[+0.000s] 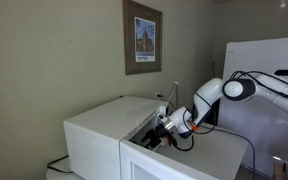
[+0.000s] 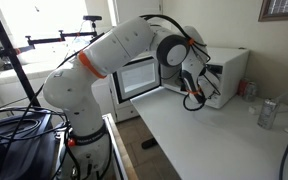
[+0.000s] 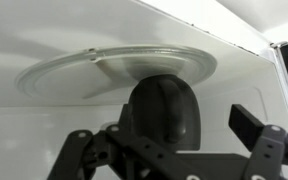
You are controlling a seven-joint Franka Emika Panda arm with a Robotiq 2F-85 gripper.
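Inside the white microwave (image 1: 109,125), a black rounded object (image 3: 166,112) stands by the clear glass turntable (image 3: 54,72) in the wrist view. My gripper has its fingers spread apart; the black object appears between them, nearer the left finger, with a gap toward the right one. Whether the left finger touches it I cannot tell. From exterior view 1 the dark hand sits within the microwave's opening, partly hidden by the open door (image 1: 149,165). The cavity is mostly blocked by the arm in exterior view 2.
The microwave door (image 2: 136,77) stands open beside the arm. White tabletop (image 2: 184,140) is clear in front. A silver metal can and another container (image 2: 250,90) stand to the right in exterior view 2. The cavity's walls are close around my hand.
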